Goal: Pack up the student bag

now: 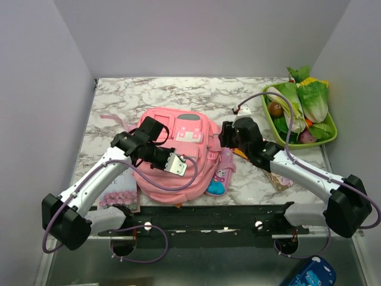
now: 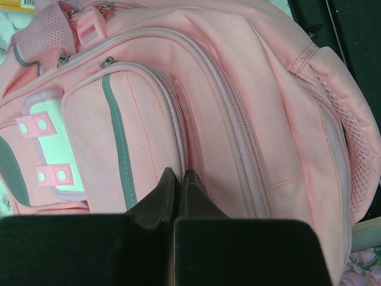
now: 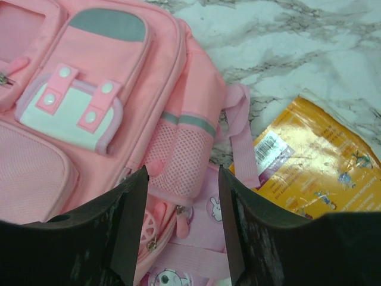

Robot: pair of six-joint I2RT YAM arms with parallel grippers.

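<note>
The pink backpack [image 1: 189, 154] lies front up on the marble table. My left gripper is shut, its tips against the zipped edge of the front pocket; whether cloth is pinched between them is hidden. Beside the backpack's mesh side pocket [image 3: 184, 158], my right gripper stands partly open, nothing held between its fingers. A pink-and-blue pouch [image 1: 219, 179] lies partly under the backpack's right side. In the right wrist view a yellow packet [image 3: 318, 161] rests on the table, a strap across its edge.
A planner book [image 1: 121, 189] lies left of the backpack, partly behind my left arm. A green basket of vegetables [image 1: 331, 136] stands at the back right. Below the table's front edge is a dark blue item [image 1: 312, 273]. The back of the table [image 1: 178, 90] is clear except at the right, where the basket stands.
</note>
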